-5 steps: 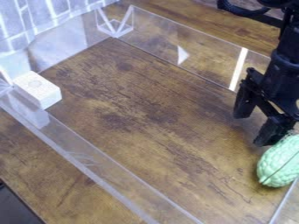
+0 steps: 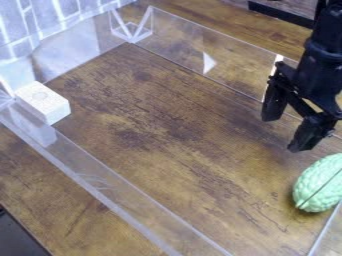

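My black gripper [image 2: 286, 122] hangs at the right side of the clear-walled enclosure, its fingers apart with nothing seen between them. Below it, at the lower right, a green textured oval object [image 2: 318, 185] with a dark line along it lies on the wooden floor, apart from the fingers. A white block [image 2: 42, 103] sits at the left corner of the enclosure.
Transparent walls [image 2: 107, 190] bound the wooden work surface [image 2: 160, 130] on the sides in view, with white corner pieces at the back and left. The middle of the floor is clear. A pale curtain hangs behind at upper left.
My gripper has risen and shifted slightly up-left in the view, away from the green object. The green object and white block look unmoved.
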